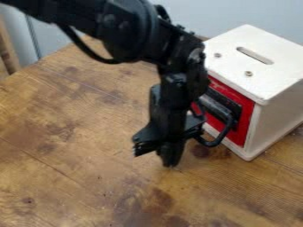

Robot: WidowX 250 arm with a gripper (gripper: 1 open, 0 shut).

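Observation:
My black gripper (166,152) hangs low over the wooden table, just left of a white wooden box (267,75) with a red front panel (236,133) and a dark bar or handle on it. The gripper points downward and looks shut, with nothing visible between its fingers. The arm partly hides the box's red front.
The wooden table (71,151) is bare across the left and front. A pale wall (225,13) runs behind the table.

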